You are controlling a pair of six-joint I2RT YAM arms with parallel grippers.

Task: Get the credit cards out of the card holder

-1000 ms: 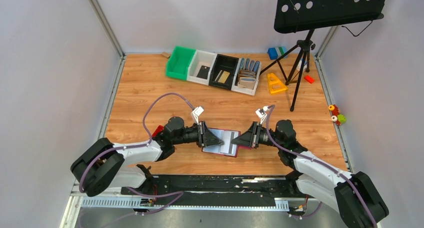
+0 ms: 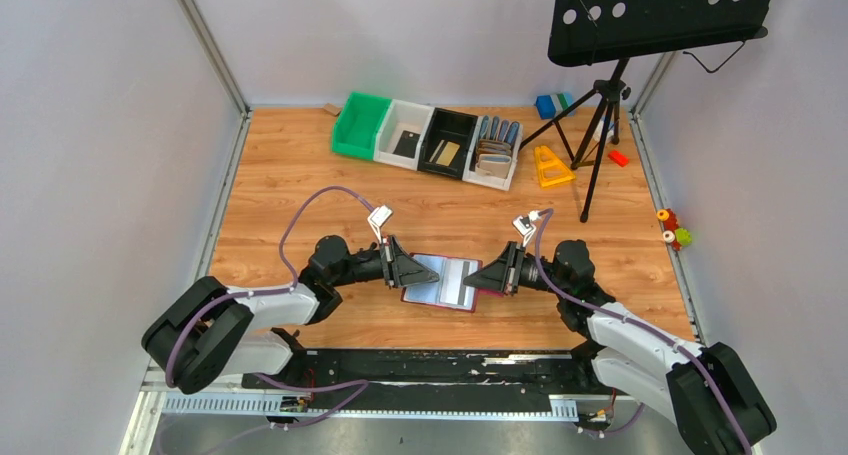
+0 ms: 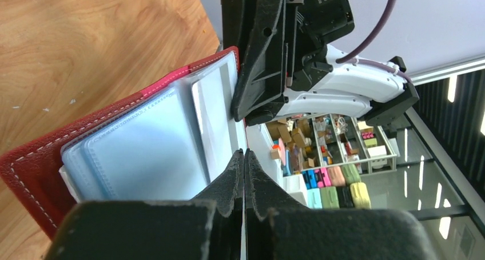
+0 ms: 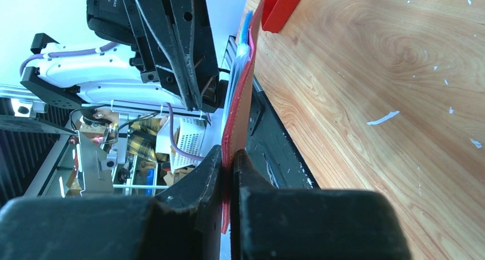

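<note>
The red card holder (image 2: 450,305) lies between the grippers near the table's front, showing clear sleeves (image 3: 143,146) and a pale card (image 3: 214,117). My left gripper is shut with nothing visible between its fingertips, over the sleeves. My right gripper is shut on the card holder, whose red edge stands upright between its fingers in the right wrist view.
A row of bins (image 2: 360,125) stands at the back, beside a music stand (image 2: 600,115) and a yellow triangular piece (image 2: 550,175). A red box (image 4: 283,3) shows in the right wrist view. The table (image 2: 270,195) is clear at left but for the red box by the left arm.
My left gripper and arm have shifted slightly left, away from the card holder's middle. The right arm looks unchanged.
</note>
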